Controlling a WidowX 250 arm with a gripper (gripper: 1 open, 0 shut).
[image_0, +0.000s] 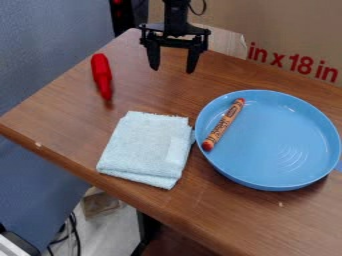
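Observation:
The black gripper hangs over the back of the wooden table, its two fingers apart with nothing between them. Left of it lies a red pepper-like object. A folded light blue cloth is at the front middle. On the right, a blue plate holds an orange tube-like stick near its left side.
The table top is clear at the left front and between the gripper and the cloth. A cardboard box with red print stands behind the table. A grey-blue surface, cables and floor lie beyond the left edge.

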